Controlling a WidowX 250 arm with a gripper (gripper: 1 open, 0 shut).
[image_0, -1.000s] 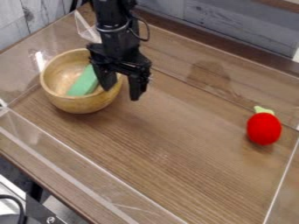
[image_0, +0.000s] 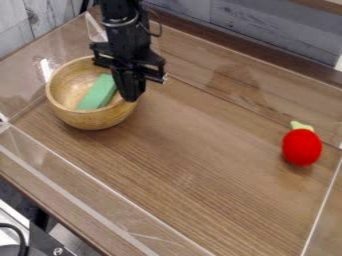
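The black gripper (image_0: 126, 78) is over the right rim of a tan bowl (image_0: 83, 119), its fingers shut with nothing visible between them. In the bowl a green object (image_0: 96, 93) lies tilted along the inside, its upper end partly behind the gripper.
A red round object (image_0: 302, 147) with a light green piece (image_0: 301, 127) just behind it sits on the right of the wooden table (image_0: 201, 170). The middle and front of the table are clear. Black cables show at the lower left edge.
The gripper has risen a little and moved slightly left from where it was beside the bowl's right rim. The bowl and the objects on the table look unmoved.
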